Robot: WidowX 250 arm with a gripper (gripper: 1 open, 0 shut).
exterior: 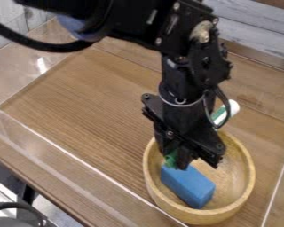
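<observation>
My black gripper (180, 147) hangs over the left part of a wooden bowl (233, 191), shut on a small green object (170, 161) that is mostly hidden by the fingers. A blue block (188, 187) lies in the bowl just below it. Behind my gripper, the white and green far end of the object it holds sticks out, partly covered by the arm.
The wooden table (79, 115) is clear to the left. Its near left edge has a clear rim, with dark cables (14, 206) beyond it. The back of the table is partly hidden by the arm.
</observation>
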